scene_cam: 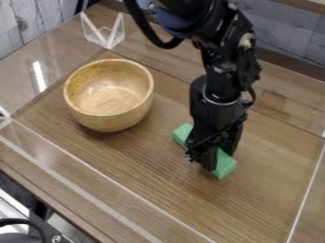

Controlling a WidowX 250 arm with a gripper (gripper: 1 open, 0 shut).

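A green rectangular block (219,163) lies diagonally on the wooden table (140,195), right of centre. The black gripper (206,145) is down over it, its fingers at the block's middle and hiding part of it. Whether the fingers are closed on the block cannot be told.
A tan bowl (109,93) stands at the left. A clear V-shaped stand (105,30) is at the back left near the table's edge. The front and right of the table are clear.
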